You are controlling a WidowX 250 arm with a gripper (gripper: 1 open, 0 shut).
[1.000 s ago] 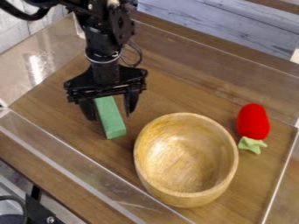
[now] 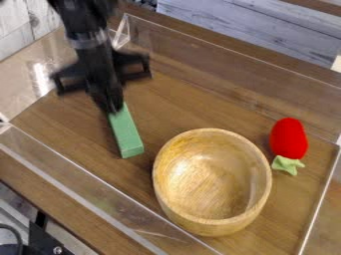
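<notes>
A green block (image 2: 126,135) lies on the wooden table left of a large wooden bowl (image 2: 210,182). My gripper (image 2: 112,98), dark and motion-blurred, is raised over the far end of the block; its fingers are shut. Nothing is visibly lifted with it.
A red object (image 2: 289,136) with a pale green piece below it sits at the right. The table (image 2: 220,80) is clear behind the bowl. Raised clear edges run along the left and front.
My gripper has moved up and a little left from low over the green block, uncovering more of it. The block stays on the table.
</notes>
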